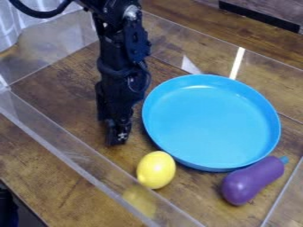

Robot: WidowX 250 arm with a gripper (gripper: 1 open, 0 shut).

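Note:
My black gripper (116, 124) points down over the wooden floor at the left of the blue bowl, its fingers open and low, with nothing visible between them. A yellow lemon-like toy (157, 169) lies below and right of the gripper, apart from it, beside the lower left of the blue bowl (211, 124). A purple eggplant-like toy (251, 182) lies at the lower right, outside the bowl.
A clear plastic wall (53, 160) runs diagonally along the lower left. Bare wood (59, 84) is free left of the gripper and behind the bowl.

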